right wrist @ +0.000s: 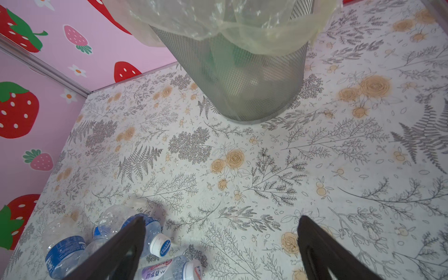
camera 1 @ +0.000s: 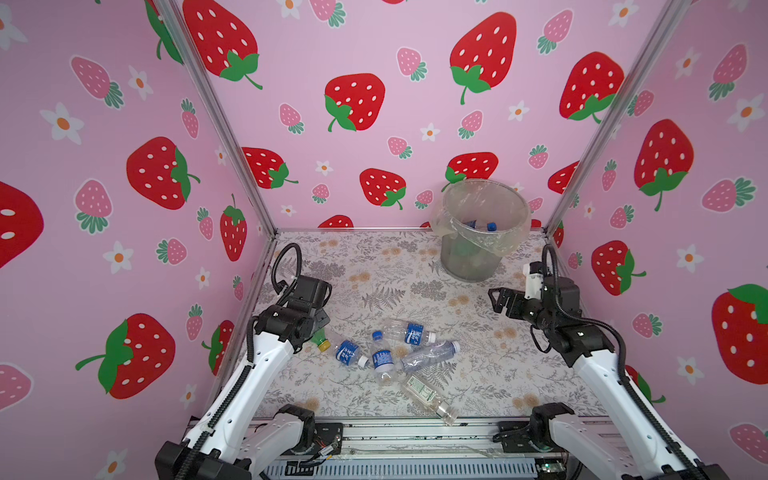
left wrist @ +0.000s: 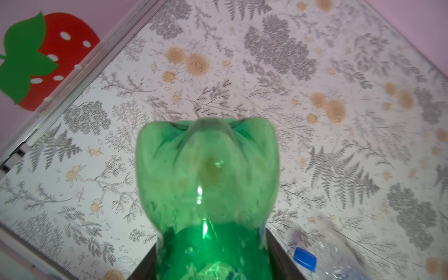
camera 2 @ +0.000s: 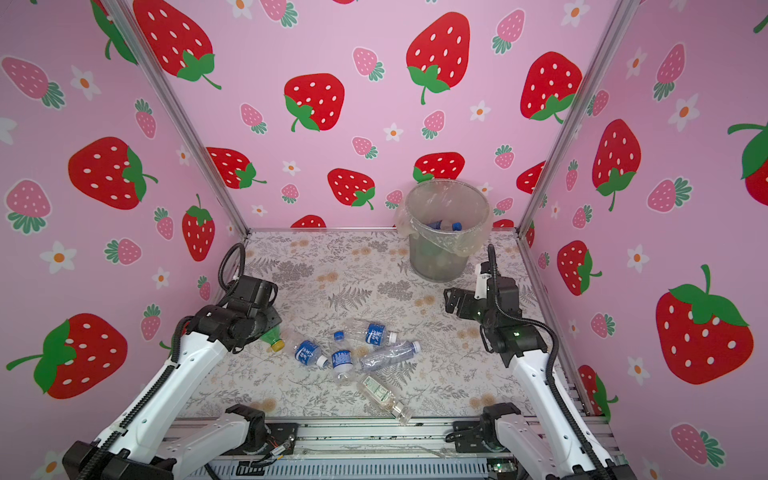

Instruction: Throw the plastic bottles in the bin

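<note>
A green bottle (left wrist: 207, 186) with a yellow cap is held in my left gripper, whose fingers press on it from both sides; it hangs over the left of the table. My right gripper stands open and empty, over the table in front of the bin (camera 1: 472, 256). The mesh bin, lined with a clear bag, is at the back right, with blue-capped bottles inside. On the table lie blue-labelled bottles (camera 1: 347, 352), a clear bottle (camera 1: 430, 356) with a purplish label and a pale-labelled bottle (camera 1: 429, 398) near the front edge.
Patterned walls close off the left, back and right. The table (camera 1: 376, 264) is bare at the back left and centre, between the bottles and the bin. The bag's edge (right wrist: 280, 35) hangs over the bin's rim.
</note>
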